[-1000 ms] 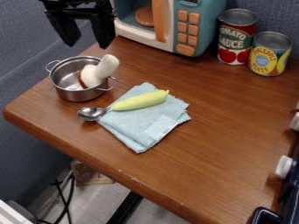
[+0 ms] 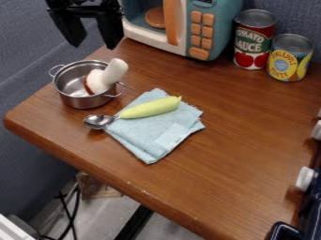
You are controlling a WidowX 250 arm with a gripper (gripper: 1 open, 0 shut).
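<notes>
My black gripper (image 2: 90, 26) hangs at the top left, above a small steel pot (image 2: 74, 91), its two fingers spread apart with nothing seen between them. The pot holds a white cylindrical item (image 2: 113, 72) leaning up out of it and a reddish-white piece (image 2: 94, 83). To the right, a light blue folded cloth (image 2: 154, 141) carries a pale yellow corn-like item (image 2: 152, 108) and a metal spoon (image 2: 99, 121).
A toy microwave (image 2: 208, 28) stands at the back, beside a tomato sauce can (image 2: 252, 39) and a yellow can (image 2: 288, 60). The wooden table (image 2: 238, 150) is otherwise clear on the right; dark appliances line the right edge.
</notes>
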